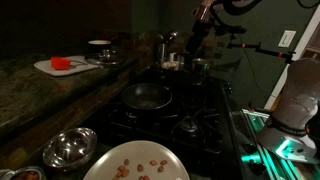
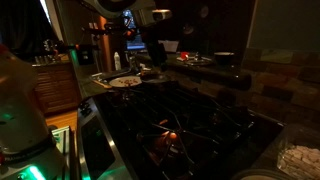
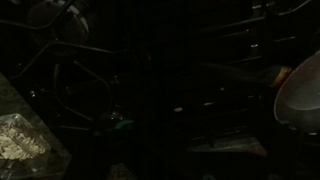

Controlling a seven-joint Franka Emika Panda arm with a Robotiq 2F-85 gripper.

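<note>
My gripper (image 1: 197,42) hangs high over the far side of the black stove (image 1: 190,130), pointing down. Its dark fingers are hard to make out, but the fingers look open and hold nothing visible. In exterior view 2 the gripper (image 2: 155,48) is well above the stove top. A dark frying pan (image 1: 147,96) rests on the stove. Nearest the camera in exterior view 1 is a white plate (image 1: 108,160) with several reddish-brown pieces. The wrist view is very dark; a clear container (image 3: 22,142) of pale pieces shows at lower left and a pan (image 3: 300,98) at right.
A shiny metal bowl (image 1: 70,148) stands left of the plate. On the counter lies a white board (image 1: 66,67) with a red item (image 1: 61,63). A saucepan (image 1: 201,67) sits near the gripper. In exterior view 2, a container (image 2: 300,158) of pale pieces occupies the lower right.
</note>
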